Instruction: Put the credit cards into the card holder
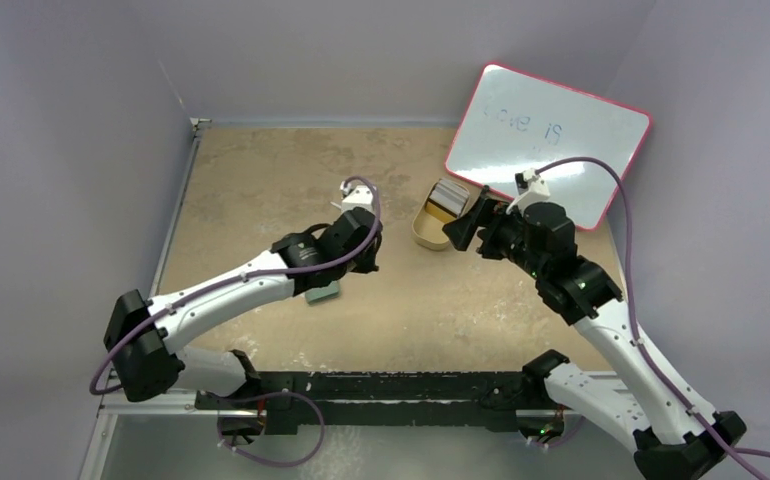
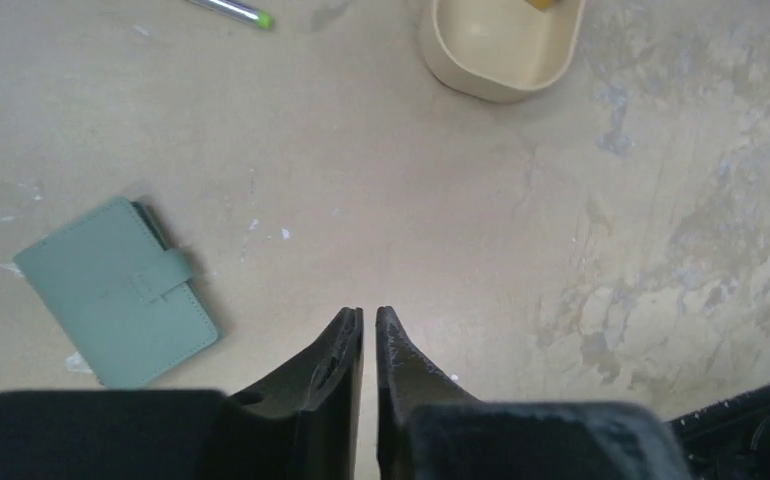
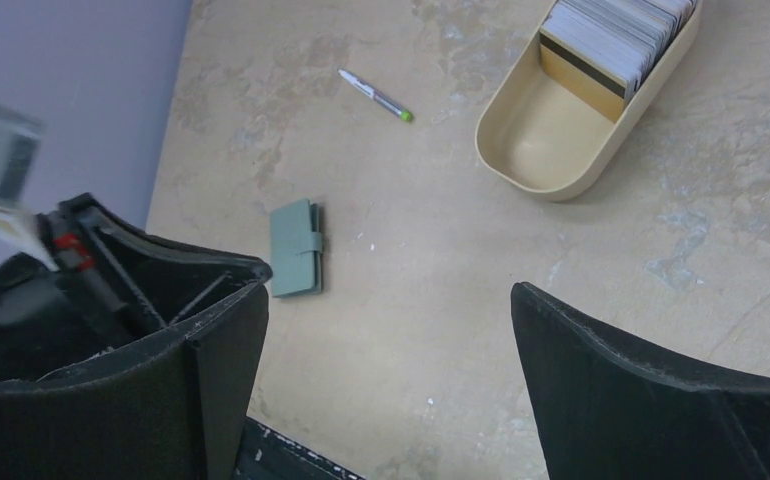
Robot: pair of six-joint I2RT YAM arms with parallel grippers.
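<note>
The green card holder [image 2: 101, 300] lies closed on the table, its strap over one edge, to the left of my left gripper in the left wrist view. That gripper is above the table with only a narrow gap between its fingertips and nothing in it. From the top, the holder [image 1: 322, 292] shows partly beneath the left arm. The cards [image 3: 611, 40] stand packed in one end of a beige box [image 3: 531, 180]. My right gripper hangs over the table near the box, wide open and empty.
A pen with a green end [image 3: 373, 93] lies between holder and box. A whiteboard [image 1: 551, 135] leans at the back right, behind the box. The table's front middle is clear.
</note>
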